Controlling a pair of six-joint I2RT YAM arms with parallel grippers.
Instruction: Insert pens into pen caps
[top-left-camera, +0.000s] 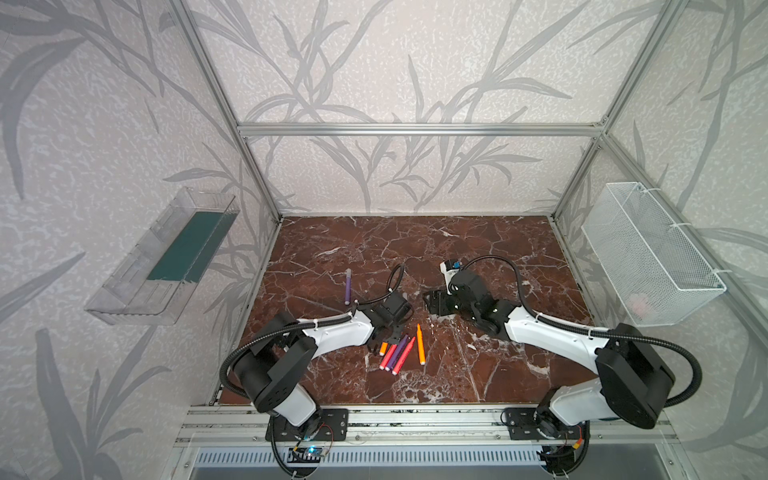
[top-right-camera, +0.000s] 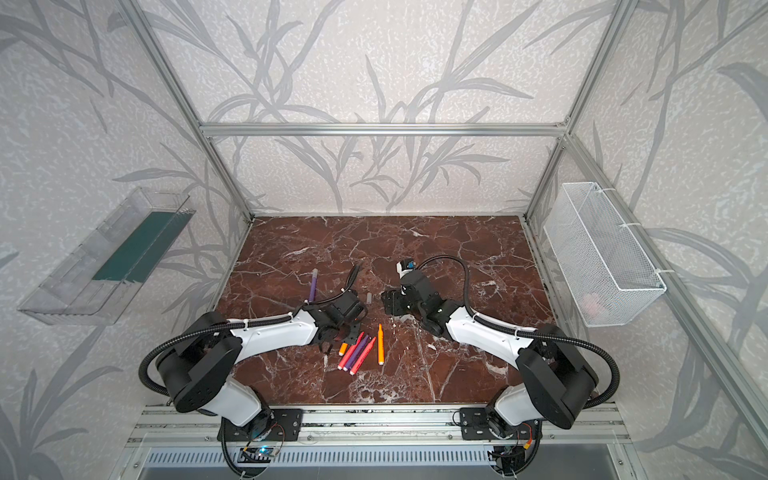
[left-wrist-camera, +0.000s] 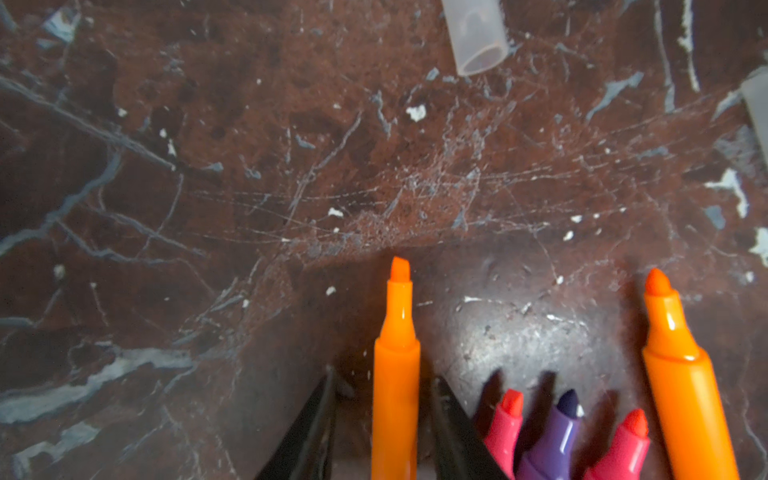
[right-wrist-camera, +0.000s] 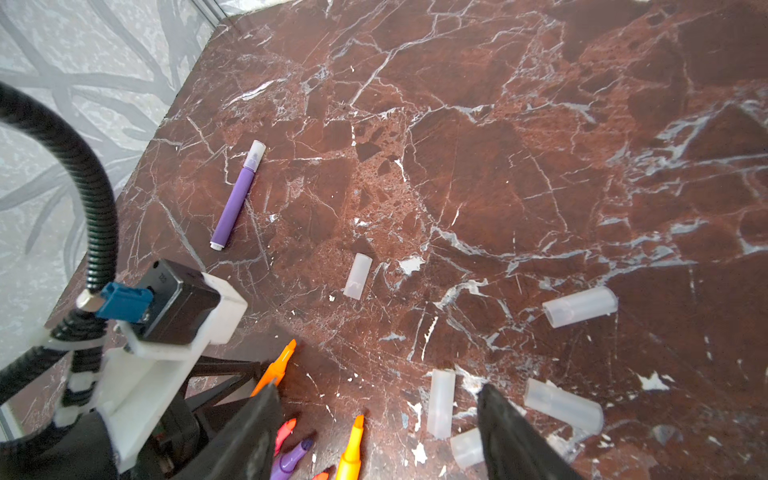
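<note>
My left gripper is open, its fingers either side of an orange pen (left-wrist-camera: 396, 376) that lies tip-forward on the marble table. Right of it lie pink pens (left-wrist-camera: 616, 460), a purple pen (left-wrist-camera: 553, 440) and a second orange pen (left-wrist-camera: 684, 384), all uncapped. A translucent cap (left-wrist-camera: 472, 32) lies beyond the tips. My right gripper hangs over the table, fingers apart with nothing held, above several loose caps (right-wrist-camera: 564, 404). A capped purple pen (right-wrist-camera: 236, 200) lies alone at the back left.
A clear wall tray (top-left-camera: 120, 296) hangs at the left and a white mesh basket (top-left-camera: 648, 264) at the right. The back of the table (top-left-camera: 416, 236) is otherwise clear. The two arms' wrists are close together near the middle.
</note>
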